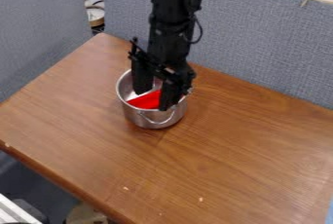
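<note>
A steel pot (152, 117) with a handle on its side stands on the wooden table (221, 169), toward the back. A red object (147, 99) lies inside it. My black gripper (159, 86) reaches down from above into the pot, its fingers on either side over the red object. Whether it has closed on that object I cannot tell, as the dark fingers hide part of it.
Grey padded panels (247, 43) border the table at the back and left. The table's front and right are bare. Assorted items sit beyond the panels.
</note>
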